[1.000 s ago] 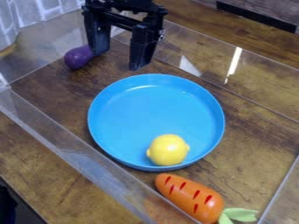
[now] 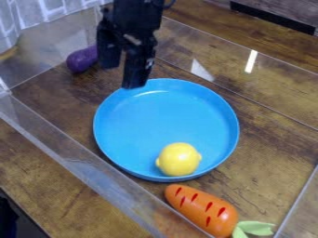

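Note:
A dark, blurred gripper (image 2: 123, 58) hangs open over the back left, just beyond the far rim of a blue plate (image 2: 155, 121), with nothing visible held. A yellow round lemon-like toy (image 2: 179, 158) rests on the plate's front part. A purple object, likely a vegetable toy (image 2: 81, 58), lies at the back left, left of the gripper and partly beside it.
An orange toy carrot (image 2: 203, 207) with pale green top lies in front of the plate. Clear transparent walls border the wooden surface (image 2: 261, 112); the right side of the surface is bare.
The gripper came forward and down in the view toward the plate. The plate, yellow toy and carrot are unmoved.

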